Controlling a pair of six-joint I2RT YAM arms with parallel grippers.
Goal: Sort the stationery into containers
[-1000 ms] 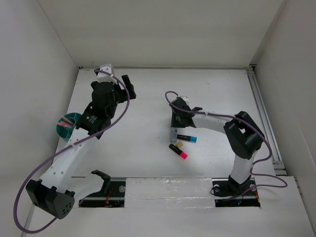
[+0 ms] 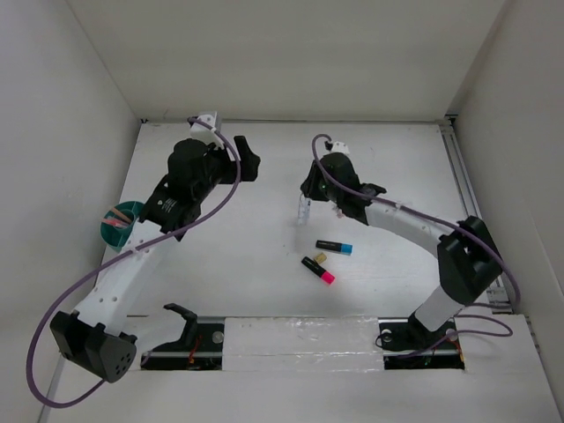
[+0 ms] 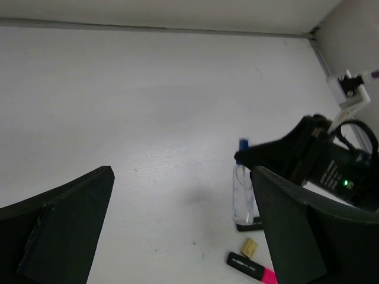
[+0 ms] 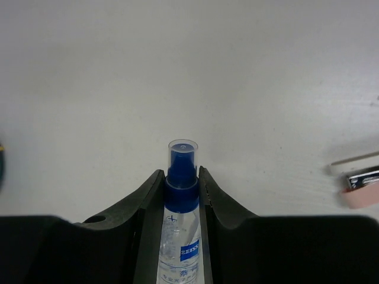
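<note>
My right gripper is shut on a clear spray bottle (image 4: 179,248) with a blue top, held upright; from above it shows near mid-table (image 2: 303,210). My left gripper is open and empty over the upper left of the table. On the table lie a black-and-blue marker (image 2: 334,247), a black-and-pink marker (image 2: 317,270), a small tan block (image 2: 320,257) and a small pink-and-white stapler (image 4: 361,192), partly cut off. A green container (image 2: 115,235) at the far left holds a few pieces of stationery.
Walls (image 2: 502,159) border the table. The back and left-middle of the white tabletop (image 2: 247,229) are clear.
My right gripper has risen and moved toward the back with the bottle. My left gripper has shifted slightly right.
</note>
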